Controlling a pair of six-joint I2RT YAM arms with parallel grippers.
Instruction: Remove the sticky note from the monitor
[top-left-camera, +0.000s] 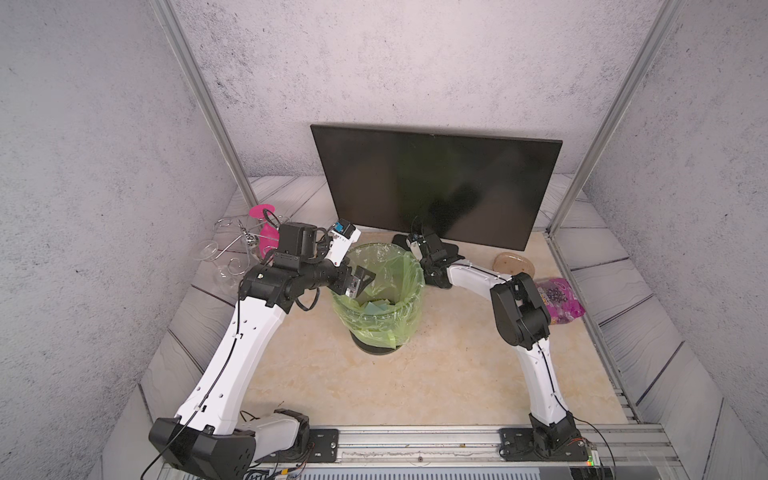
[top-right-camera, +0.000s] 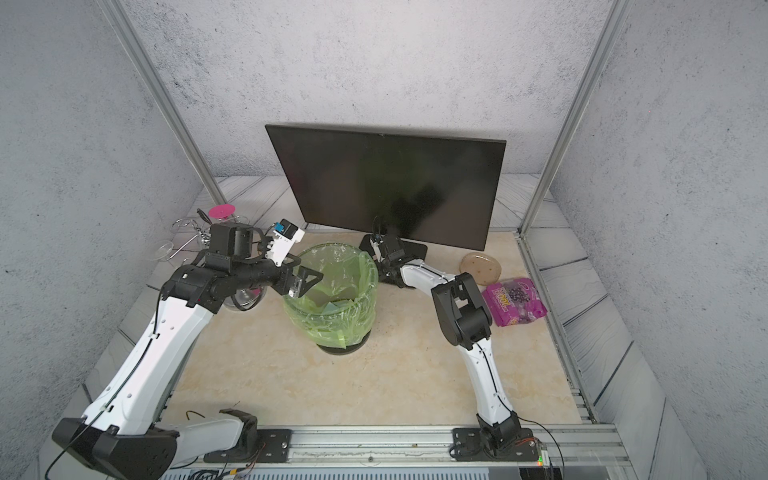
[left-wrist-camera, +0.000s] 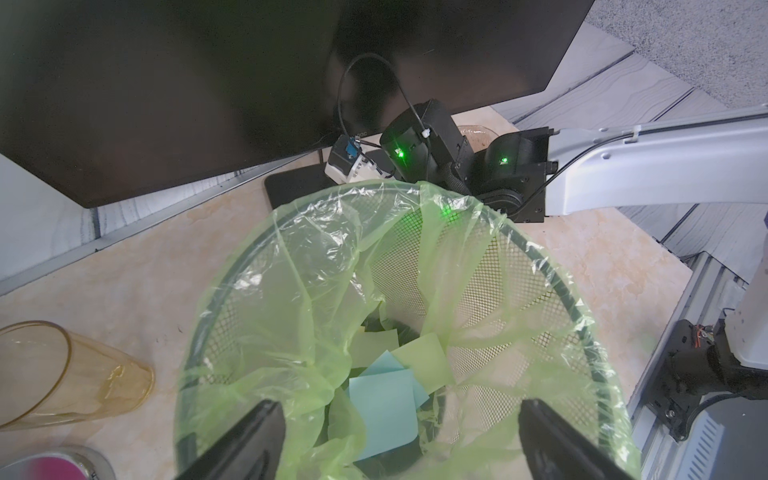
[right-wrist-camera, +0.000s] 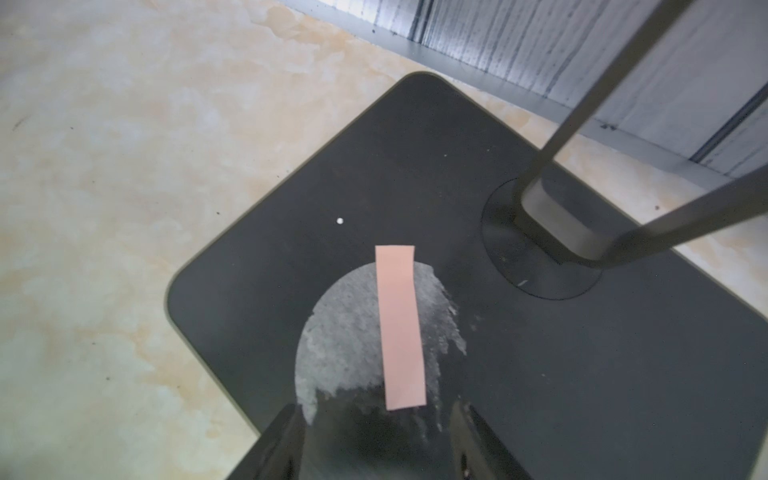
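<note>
The sticky note (right-wrist-camera: 400, 328) is a narrow pink strip lying on the dark base (right-wrist-camera: 320, 188) of the black monitor (top-left-camera: 436, 180). In the right wrist view it crosses a grey scuffed patch. Just short of its near end, my right gripper has its fingers apart, with the strip's end roughly in line with the gap. No contact shows. The two top views do not show the strip. My left gripper stands open above the green-lined bin (left-wrist-camera: 592, 352), nothing between its fingers.
Inside the bin lie several green and blue notes (left-wrist-camera: 384, 408). An amber glass (left-wrist-camera: 104, 384) rests left of it. On the right are a round dish (top-left-camera: 513, 265) and a purple bag (top-left-camera: 564, 300). The front of the table is clear.
</note>
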